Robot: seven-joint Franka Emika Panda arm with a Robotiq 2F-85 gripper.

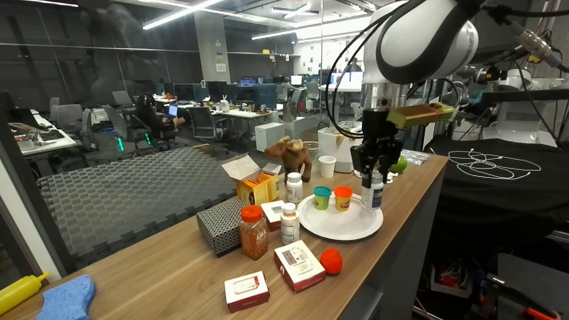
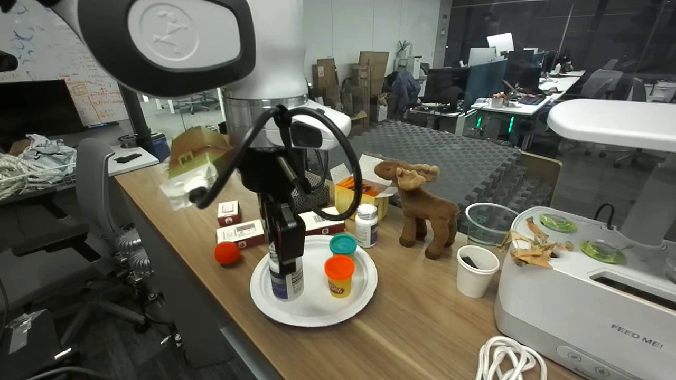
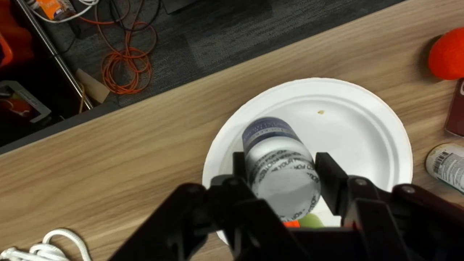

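Note:
Between the fingers of my gripper is a white bottle with a blue label (image 1: 376, 195), and the fingers are shut on it. In the wrist view the bottle (image 3: 285, 185) shows its pale printed cap end toward the camera. It stands over the near side of a round white plate (image 2: 371, 259); whether its base touches the plate I cannot tell. Two small tubs share the plate: an orange-lidded one (image 1: 342, 200) and a green one with a teal lid (image 1: 322, 198). In the second exterior view the gripper (image 2: 282, 266) partly covers the bottle (image 2: 288, 288).
An orange-red ball (image 1: 331, 261), red-and-white boxes (image 1: 299, 265) and a white pill bottle (image 1: 289, 224) lie beyond the plate. A plush moose (image 2: 421, 206), a paper cup (image 2: 476, 271) and a white appliance (image 2: 570, 304) stand behind. Bare wood borders the plate at the table edge.

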